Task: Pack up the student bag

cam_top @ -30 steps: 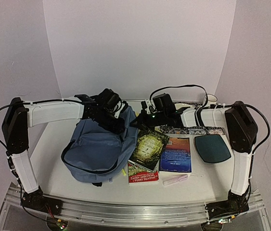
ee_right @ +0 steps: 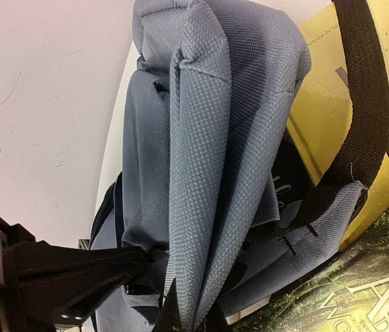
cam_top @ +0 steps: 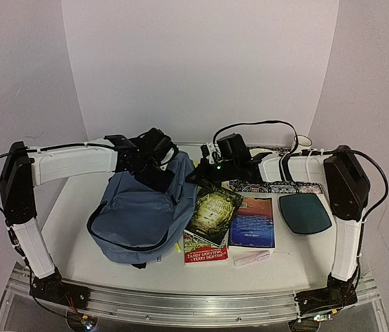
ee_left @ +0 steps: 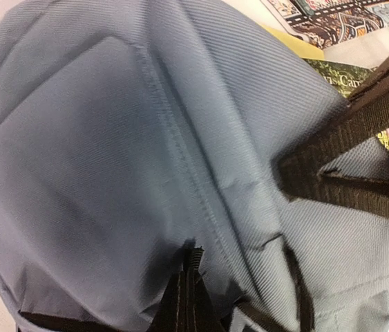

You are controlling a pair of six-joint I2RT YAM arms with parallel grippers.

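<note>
The blue-grey backpack [cam_top: 128,225] lies open on the left of the table. My left gripper [cam_top: 166,185] is over its upper part; in the left wrist view the shut fingertips [ee_left: 193,259] are against the grey fabric, nothing clearly between them. My right gripper [cam_top: 194,176] is at the bag's right edge, shut on a folded flap of its fabric [ee_right: 197,138], which rises from between the fingers in the right wrist view. A green book [cam_top: 211,214], a red book [cam_top: 204,254], a blue book [cam_top: 251,225] and a yellow book [ee_right: 318,90] lie right of the bag.
A dark teal pad [cam_top: 305,213] lies at the right. A pink item [cam_top: 251,258] is near the front edge. Patterned items [cam_top: 305,187] and a white cup [cam_top: 302,141] are at the back right. The table's left strip [cam_top: 66,228] is bare.
The right arm and the books are unchanged.
</note>
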